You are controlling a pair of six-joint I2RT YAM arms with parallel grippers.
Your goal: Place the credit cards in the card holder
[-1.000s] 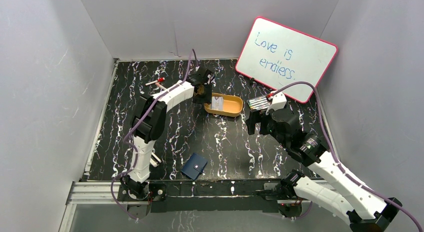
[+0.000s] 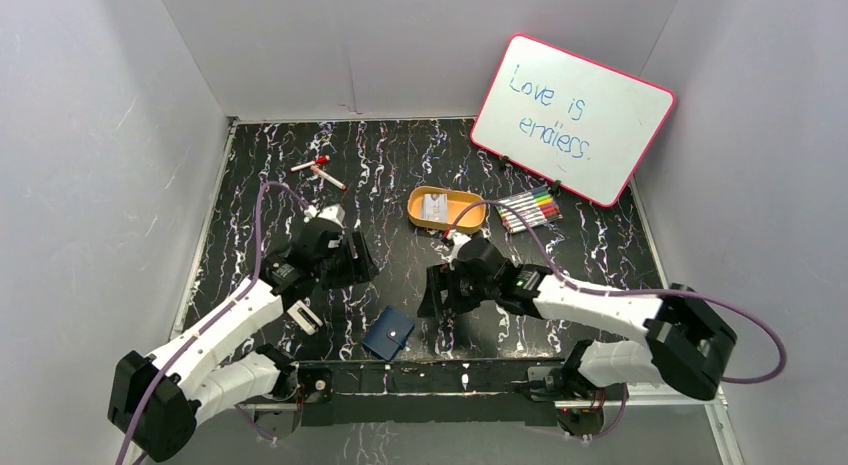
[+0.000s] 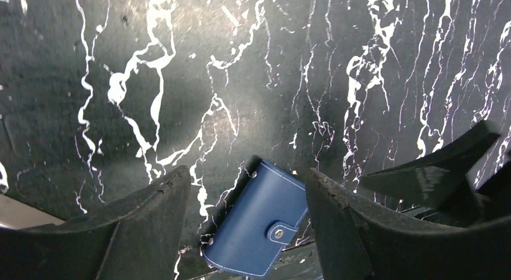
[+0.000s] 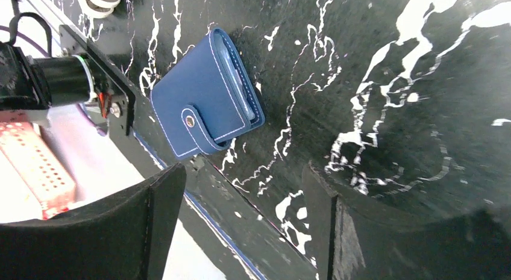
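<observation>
The dark blue card holder (image 2: 388, 333) lies on the black marbled table near its front edge, its snap strap closed in the right wrist view (image 4: 199, 93). Cards (image 2: 435, 207) lie inside the orange tray at the back. Above and behind the holder, to its left, hovers my left gripper (image 2: 368, 257), parted, with nothing between its fingers. My right gripper (image 2: 432, 291) is up to the right of the holder, its fingers (image 4: 163, 202) apart and empty. Neither gripper touches the holder (image 3: 259, 217).
The orange tray (image 2: 466, 228) stands behind the right arm. Several coloured markers (image 2: 532, 209) lie by the whiteboard (image 2: 570, 115). Two loose markers (image 2: 328, 176) rest at the back left. A small pale object (image 2: 305, 317) sits beside the left arm. Open table lies between the tray and holder.
The left gripper has come away from the tray, toward the front left. The right gripper has swung left and forward, close to the card holder. Holder and tray have stayed put.
</observation>
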